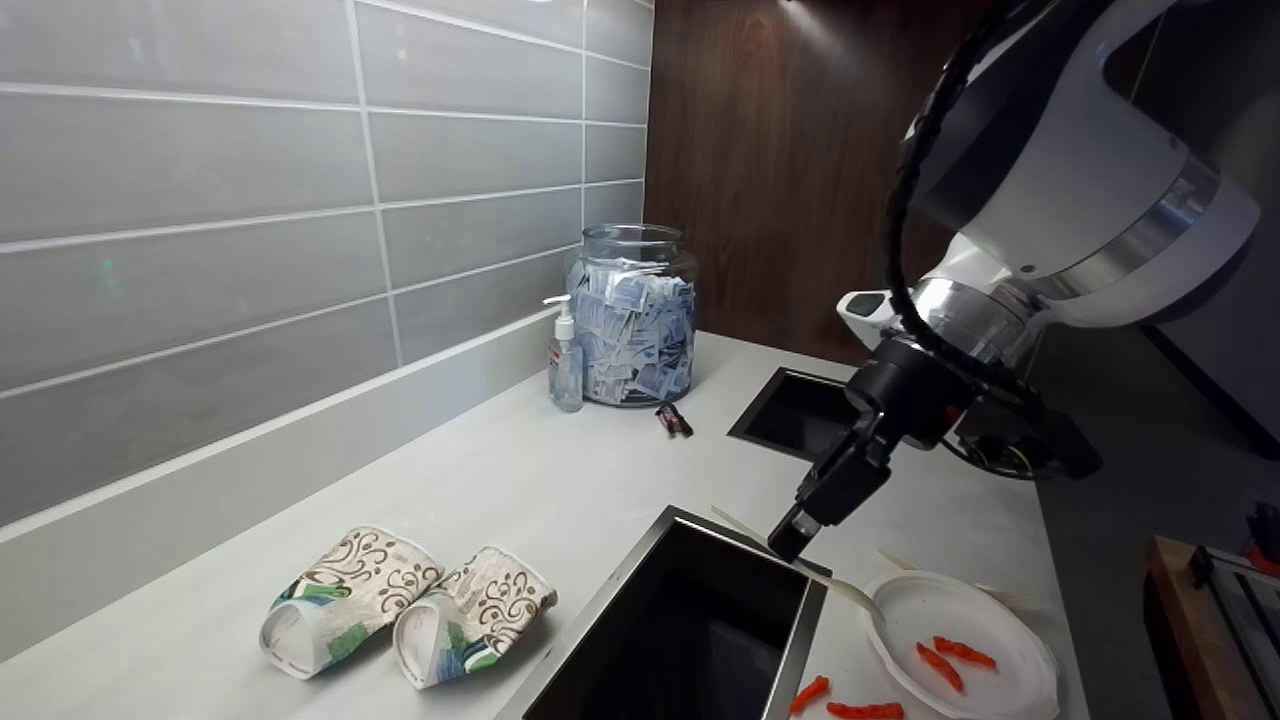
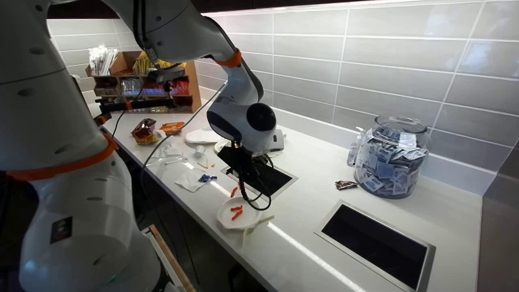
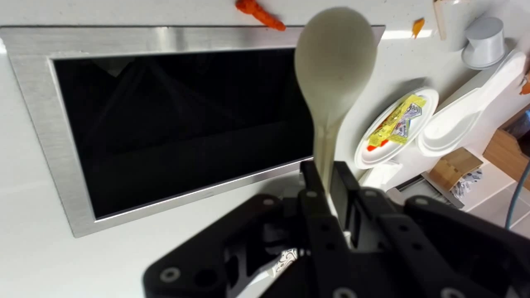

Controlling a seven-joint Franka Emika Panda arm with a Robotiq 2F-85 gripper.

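A pale cream spoon is held in my gripper, which is shut on its handle. In the wrist view the spoon's bowl (image 3: 336, 54) points away from the fingers and covers one corner of the dark rectangular opening (image 3: 189, 134) in the counter. Exterior view 1 has the gripper (image 1: 792, 534) above that opening's far rim (image 1: 768, 554). There the spoon (image 1: 849, 590) slopes across, its bowl end near the edge of a white plate (image 1: 918, 588); whether they touch I cannot tell. Orange-red pieces (image 1: 963, 652) lie on the plate.
More red pieces (image 1: 864, 710) lie on the counter beside the plate. Two crumpled paper cups (image 1: 480, 612) rest left of the opening. Farther back stand a glass jar of packets (image 1: 636, 324) and a pump bottle (image 1: 565, 366). A second dark opening (image 1: 798, 414) is behind the gripper.
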